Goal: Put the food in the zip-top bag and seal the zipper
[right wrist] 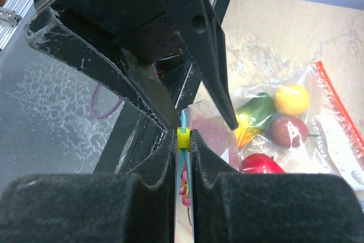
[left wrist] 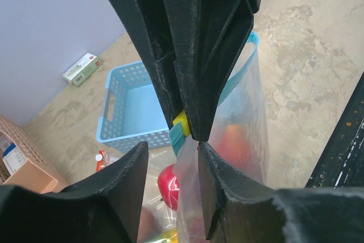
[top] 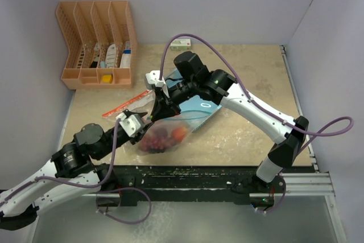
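A clear zip top bag [top: 165, 134] with a blue zip edge [top: 190, 116] holds dark red and orange fruit, in front of both grippers' tips. My right gripper is shut on the yellow zip slider [right wrist: 183, 136], with the blue strip running through it. In the left wrist view, that slider [left wrist: 181, 121] shows pinched at the strip's end [left wrist: 177, 138]. My left gripper is part open, its two fingers apart just below that end, the bag's edge between or just beyond them. In the top view the two grippers nearly touch and hide the slider.
A second clear bag with a red zip [top: 126, 103] lies at the left, with vegetables and fruit inside. Behind are a blue bin [top: 199, 105], a tan divided rack [top: 96, 41] and a small box [top: 181, 44]. Table to the right is clear.
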